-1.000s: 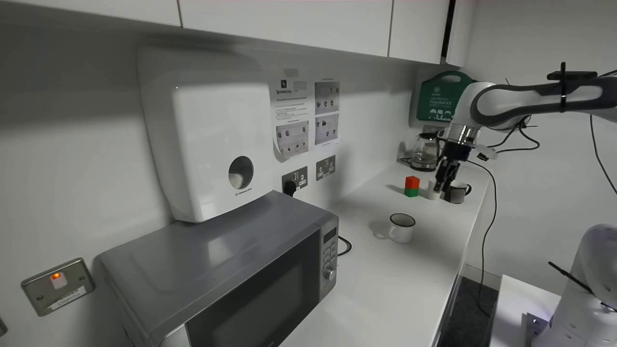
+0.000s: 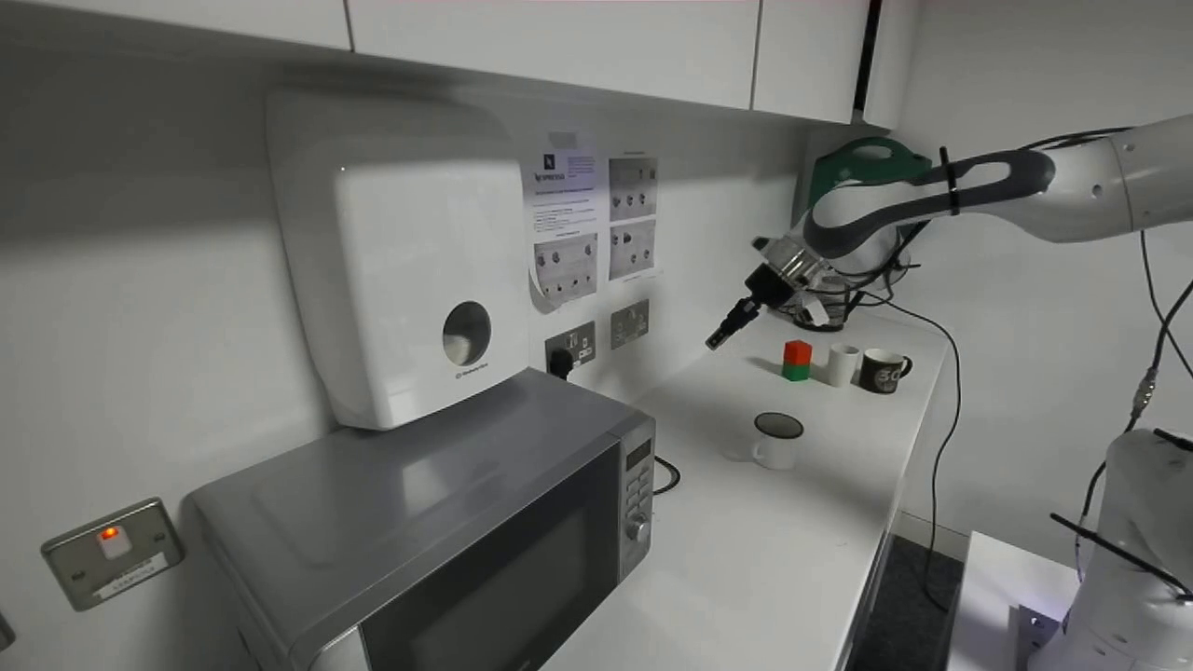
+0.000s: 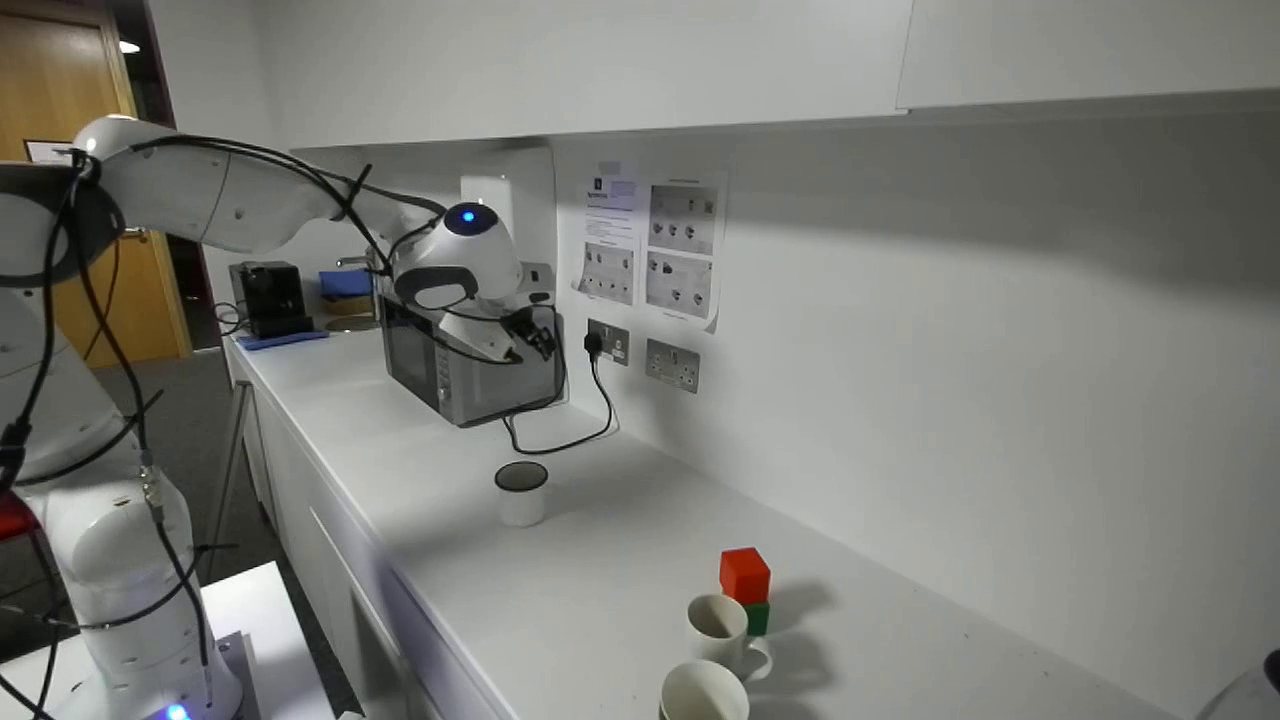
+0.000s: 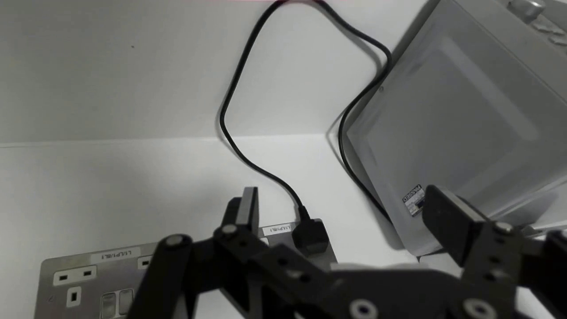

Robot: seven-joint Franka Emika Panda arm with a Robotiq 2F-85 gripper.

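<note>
My gripper (image 2: 716, 341) is open with nothing between its fingers, raised above the counter and pointing at the back wall. In the wrist view, a double socket (image 4: 95, 289) with a black plug (image 4: 311, 236) lies beyond the fingers (image 4: 247, 207). A white mug with a dark rim (image 2: 776, 442) stands upright on the counter, below and apart from the gripper. Farther along the counter, a red block (image 3: 745, 575) sits on a green block (image 3: 757, 619). Beside them stand a white mug (image 2: 842, 364) and a black-and-white mug (image 2: 884, 371).
The grey microwave (image 2: 447, 492) fills one end of the counter, its black cable (image 4: 228, 101) looping to the plug. Overhead cabinets (image 2: 559, 45) limit the height. A green first aid case (image 2: 867, 166) is at the far end. Open counter (image 2: 738, 559) surrounds the dark-rimmed mug.
The arm has swung toward the back wall and the microwave, and the gripper has risen and tilted from downward to facing the wall. Mugs and blocks have stayed put.
</note>
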